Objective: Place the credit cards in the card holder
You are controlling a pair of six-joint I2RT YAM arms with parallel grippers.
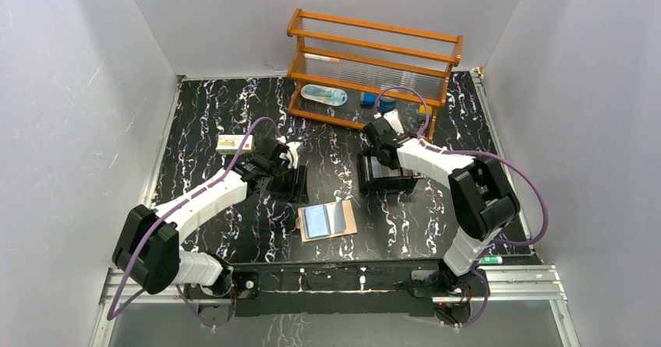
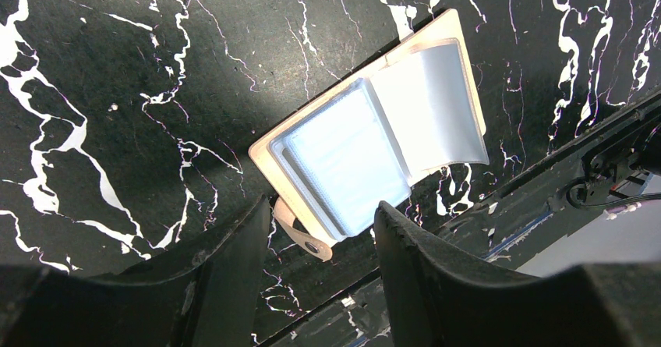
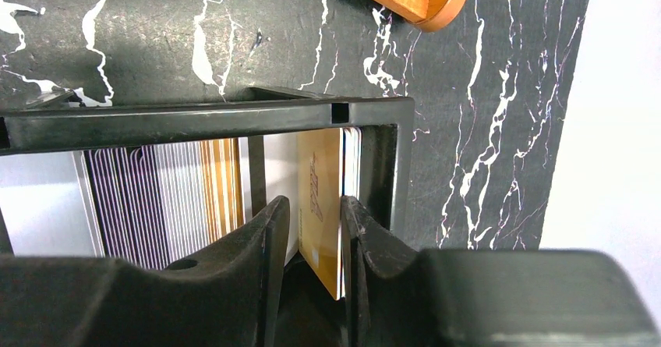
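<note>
The open card holder (image 2: 343,152), tan outside with clear sleeves, lies on the table at front centre. My left gripper hovers over its edge, open and empty. A black box (image 1: 383,182) stands to the right, with cards upright in its slots. Over this box is my right gripper, its fingers part open. A gold card (image 3: 319,199) leans in the end slot and shows between these fingers, close against the right one. A clear gap separates it from the left finger. White card edges (image 3: 351,160) stand just beside it. Striped card stacks (image 3: 129,199) fill other slots.
A wooden rack (image 1: 374,27) stands at the back, with a teal-and-white packet (image 1: 323,94) on its lower shelf. A small white box (image 1: 235,143) lies behind the left arm. Bare table separates the holder from the black box.
</note>
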